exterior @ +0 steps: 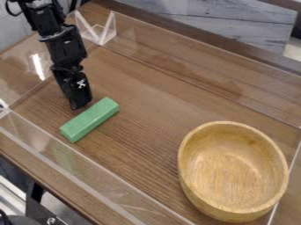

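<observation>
The black robot arm (56,48) reaches down from the upper left, and its gripper (76,90) is low over the wooden table, just above and left of a green block (90,119). The block lies diagonally on the table, apart from or just touching the fingertips; whether the fingers are open or shut is unclear.
A round yellow bowl (231,204) sits at the lower right. A small clear object (101,28) is at the back left. The middle and back of the table (188,88) are otherwise clear.
</observation>
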